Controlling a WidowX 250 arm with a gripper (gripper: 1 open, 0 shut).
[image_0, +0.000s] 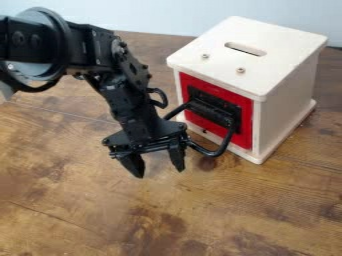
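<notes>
A pale wooden box with a slot and two small knobs on its sloped top stands at the right. Its front has a red panel carrying a black fitting with a curved black bar reaching out to the lower left. My black gripper points down in front of and left of the box, above the table, its two fingers apart with nothing between them. The bar runs behind or beside the gripper; whether they touch I cannot tell.
The wooden table is clear across the front and left. A white wall runs behind it.
</notes>
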